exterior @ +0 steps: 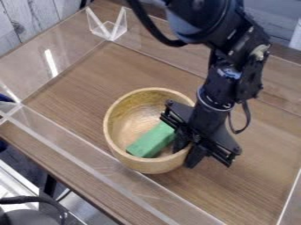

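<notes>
A tan round bowl [127,112] rests on the wooden tabletop, left of centre, with a green block [150,141] lying inside it. My black gripper [188,145] is at the bowl's right side, its fingers down at the rim and partly over the bowl's interior. It appears shut on the bowl's rim, though the fingertips are hard to make out.
The wooden tabletop [100,66] is clear to the upper left and to the right. Clear plastic walls edge it at the lower left, and black cables lie beyond at the bottom left.
</notes>
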